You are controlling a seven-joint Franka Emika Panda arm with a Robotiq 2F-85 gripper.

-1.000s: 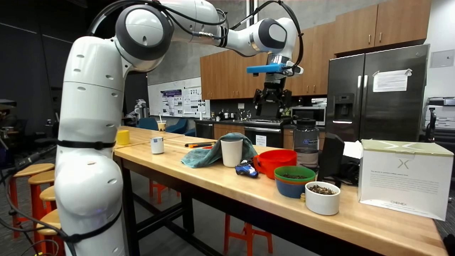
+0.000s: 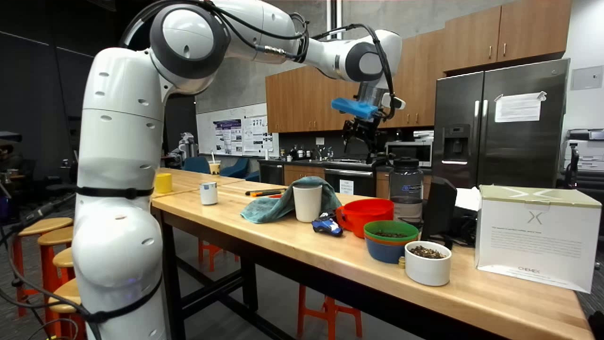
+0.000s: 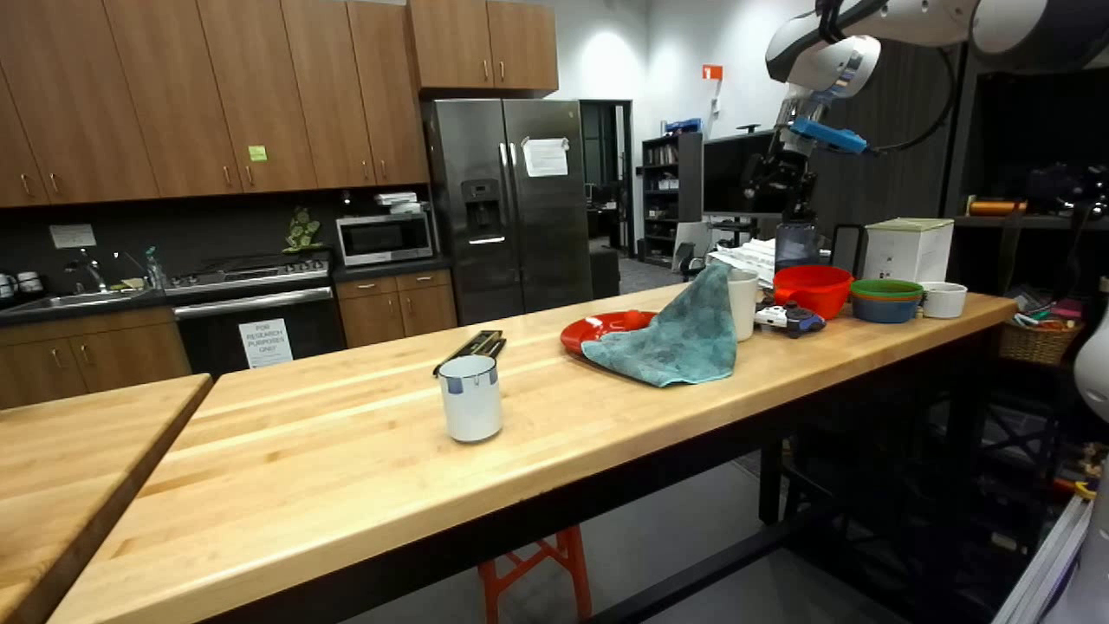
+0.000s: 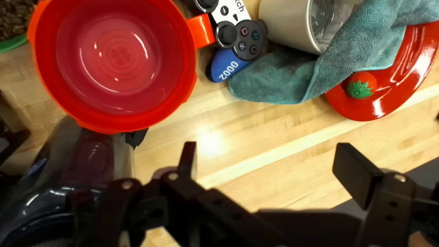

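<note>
My gripper is open, its two dark fingers wide apart with only bare tabletop visible between them. In exterior view 1 the gripper (image 2: 360, 141) hangs well above the table, over the red bowl (image 2: 366, 215) and the dark bottle (image 2: 407, 192). From the wrist, the red bowl (image 4: 119, 57) is at the upper left, beside a game controller (image 4: 234, 41). A teal cloth (image 4: 284, 78) drapes against a cream cup (image 4: 288, 22) and over part of a red plate (image 4: 387, 82). On that plate sits a strawberry (image 4: 360, 84).
Green and blue bowls (image 2: 390, 243), a white bowl (image 2: 427, 269) of dark bits and a white box (image 2: 538, 238) crowd one end of the table. A white mug (image 3: 470, 400) stands apart toward the other end, with open tabletop around it.
In exterior view 1 my wrist and gripper have tilted and turned, with the blue piece now slanting down to the right. The objects on the table have stayed put.
</note>
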